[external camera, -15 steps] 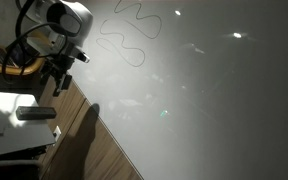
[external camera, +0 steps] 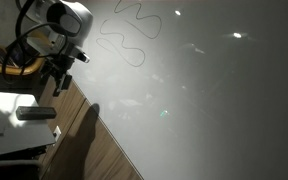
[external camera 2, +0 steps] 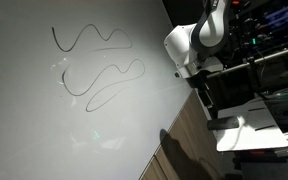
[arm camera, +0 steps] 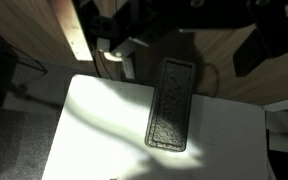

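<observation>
A dark, oblong block like a board eraser (arm camera: 171, 105) lies on a white surface (arm camera: 229, 130), one end toward its edge. Both outside views show the same block (external camera: 36, 113) (external camera 2: 223, 123) on that surface. My gripper (external camera: 59, 82) is open above and beside the block, apart from it, with nothing between its fingers. In the second outside view the gripper (external camera 2: 203, 92) hangs close to the whiteboard's lower edge. Two wavy dark lines (external camera 2: 104, 78) mark the whiteboard (external camera 2: 44, 130).
A wood-grain strip (external camera: 76, 130) runs along the board's edge, with the arm's shadow on it. Dark cables (external camera: 24, 45) loop by the arm. Most of the whiteboard (external camera: 214, 90) is bare, apart from glare spots and faint smudges.
</observation>
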